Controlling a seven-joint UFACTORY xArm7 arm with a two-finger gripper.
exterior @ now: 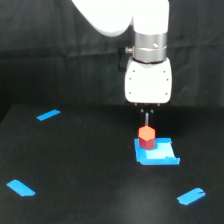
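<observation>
A small red block (147, 138) stands at the far-left part of a blue-edged square (170, 161) with a pale middle. Just above the block hang the thin dark fingers of my gripper (146, 119), under the white hand (148, 83). They appear as one narrow dark line, so whether they are apart or together does not show. Whether the fingertips touch the block is too small to tell.
Blue strips lie flat on the dark table: one at the far left (48, 115), one at the near left (20, 188) and one at the near right (191, 196). The table between them is bare.
</observation>
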